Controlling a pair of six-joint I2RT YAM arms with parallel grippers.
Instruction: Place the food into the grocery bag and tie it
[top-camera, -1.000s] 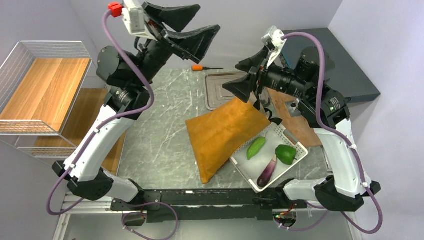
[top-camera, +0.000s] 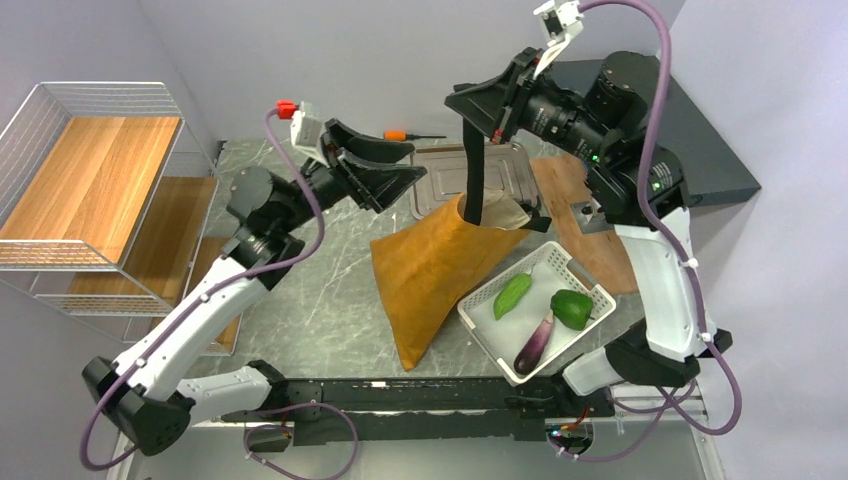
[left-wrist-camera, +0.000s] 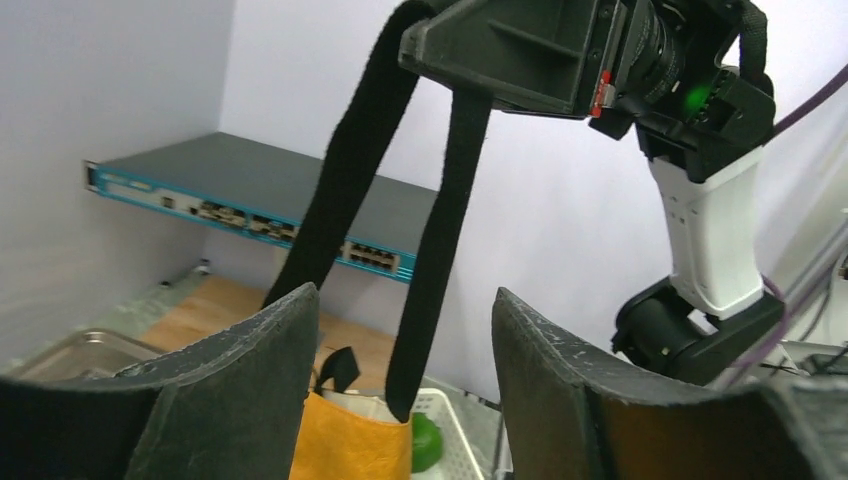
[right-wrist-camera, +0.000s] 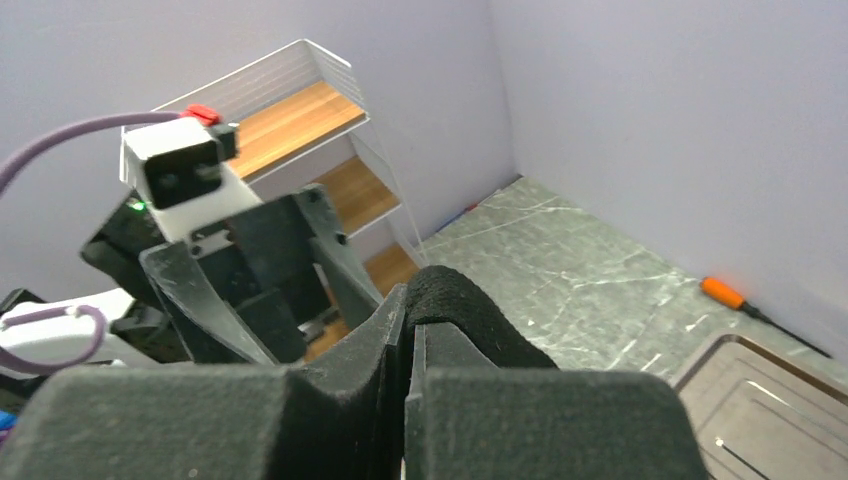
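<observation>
The orange-brown grocery bag (top-camera: 430, 275) leans on the counter with its mouth lifted toward the back. Its black strap (top-camera: 473, 170) rises to my right gripper (top-camera: 462, 98), which is shut on it; in the right wrist view the strap (right-wrist-camera: 465, 310) comes out between the pads. To the left of the bag's mouth, my left gripper (top-camera: 405, 165) is part open with nothing between its fingers. In the white basket (top-camera: 490, 349) lie a green pepper (top-camera: 571, 309), a long green vegetable (top-camera: 513, 295) and an eggplant (top-camera: 535, 342).
A metal tray (top-camera: 432, 172) and an orange screwdriver (top-camera: 397, 135) lie at the back. Right of the tray is a wooden board (top-camera: 590, 235), with a dark box (top-camera: 690, 150) behind. A wire shelf (top-camera: 110, 190) stands left. The counter's left part is clear.
My right gripper has closed on the strap and pulled it up, lifting and opening the bag's mouth. The left gripper has come lower, nearer the bag, and its fingers have narrowed.
</observation>
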